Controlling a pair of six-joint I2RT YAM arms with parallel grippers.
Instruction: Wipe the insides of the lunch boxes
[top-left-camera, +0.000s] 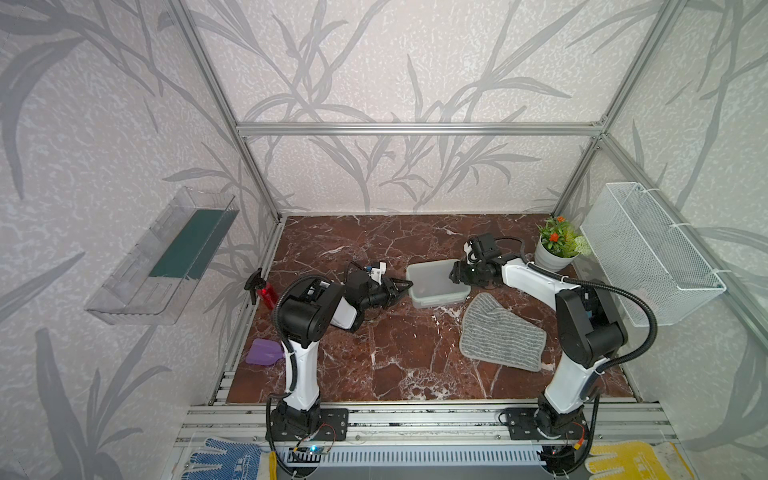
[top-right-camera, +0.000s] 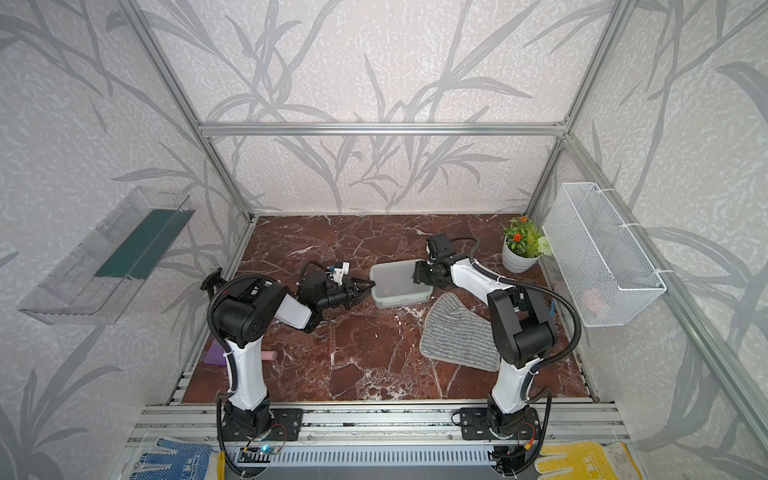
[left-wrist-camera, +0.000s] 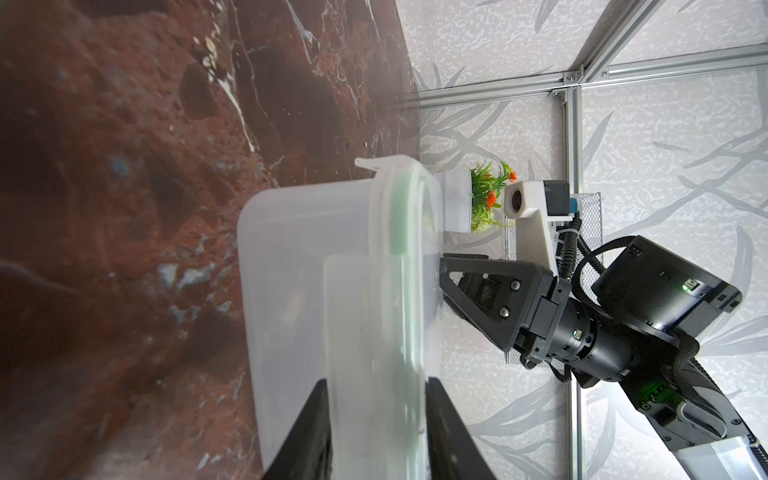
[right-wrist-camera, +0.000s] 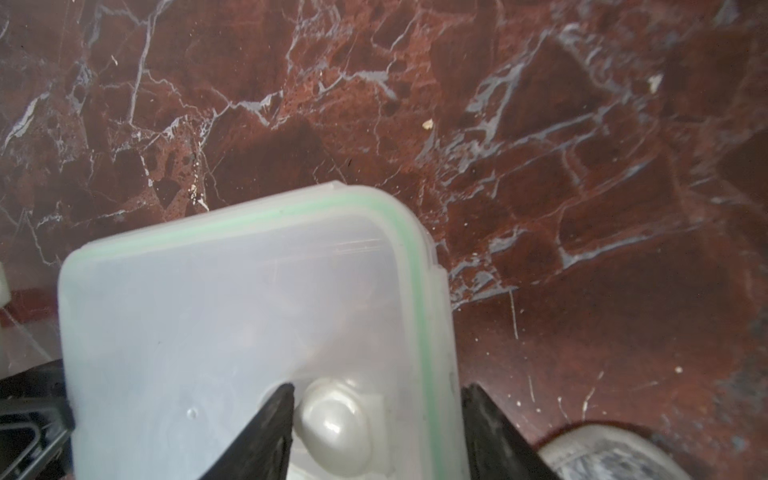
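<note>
A translucent lunch box (top-left-camera: 438, 281) with a lid and a pale green seal stands mid-table. At its left end is my left gripper (top-left-camera: 409, 285); in the left wrist view its fingers (left-wrist-camera: 308, 436) stand apart, with the box's rim and a clear side flap (left-wrist-camera: 364, 336) between them. My right gripper (top-left-camera: 457, 273) is at the right end, open, its fingers (right-wrist-camera: 492, 436) straddling that edge in the right wrist view. Whether either gripper's fingers touch the box is hard to tell. A grey striped cloth (top-left-camera: 504, 334) lies flat, front right of the box.
At the back right stands a flower pot (top-left-camera: 553, 252), and a white mesh basket (top-left-camera: 656, 256) hangs beside it. A red spray bottle (top-left-camera: 266, 294) and a purple item (top-left-camera: 264, 352) are at the left. Bare table lies in front of the box.
</note>
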